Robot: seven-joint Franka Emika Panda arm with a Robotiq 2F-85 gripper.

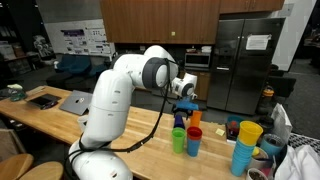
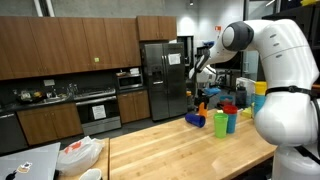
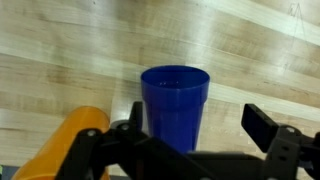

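A dark blue cup (image 3: 174,110) sits between the open fingers of my gripper in the wrist view, its rim toward the top of the picture. Bare gaps show on both sides of its rim; the lower part is partly hidden by the gripper. To its left is an orange cup (image 3: 72,142), cut off by the frame edge. In exterior view 2 the blue cup (image 2: 194,119) looks tipped over on the table beside the orange cup (image 2: 201,110). From exterior view 1 the blue cup (image 1: 179,119) shows just below my gripper (image 1: 186,104).
A green cup (image 1: 179,140) and a blue cup (image 1: 193,141) stand nearer on the table. At the right is a tall blue and yellow stack (image 1: 243,150), with crowded clutter past it. The table left of the arm has wide bare wood (image 2: 150,150). A dark fridge stands behind.
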